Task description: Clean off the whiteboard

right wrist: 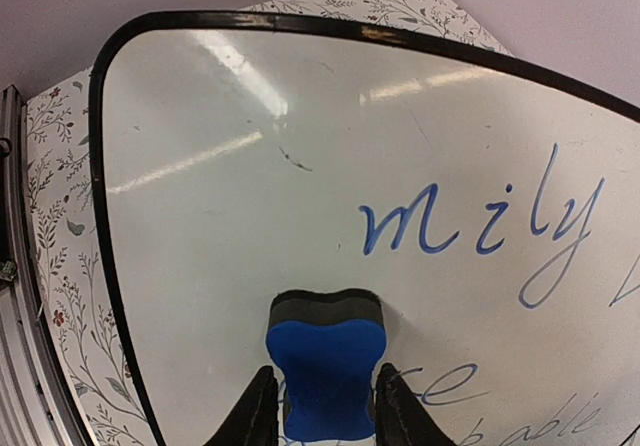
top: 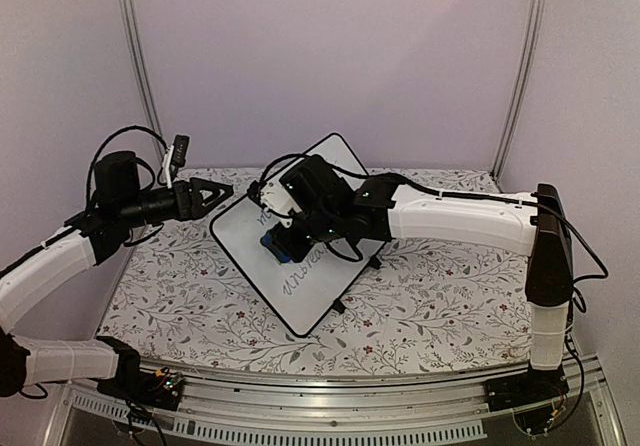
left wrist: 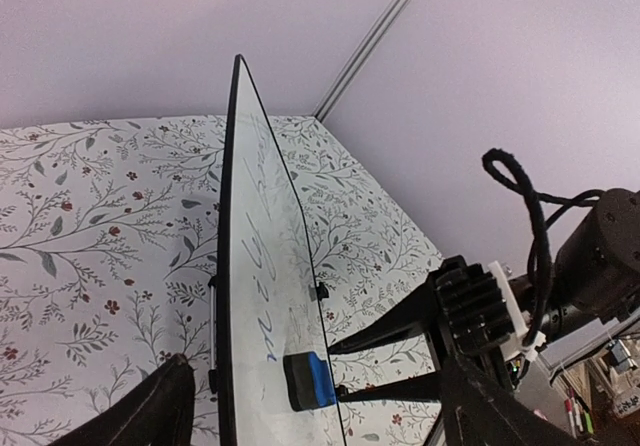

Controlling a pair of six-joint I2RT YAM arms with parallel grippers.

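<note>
A tilted whiteboard [top: 310,296] with black rim carries blue handwriting [right wrist: 480,216]. A blue eraser with dark felt sits against the board, also seen as a small block [left wrist: 310,379] in the left wrist view. My right gripper is at the eraser, its fingers either side of the lower part, parted; whether they touch it is unclear. My left gripper [top: 215,194] hangs left of the board's upper-left edge, fingers apart, nothing between them.
Floral table surface [top: 450,316] is clear around the board. Walls enclose the back and sides. The right arm lies across the board's middle in the top view.
</note>
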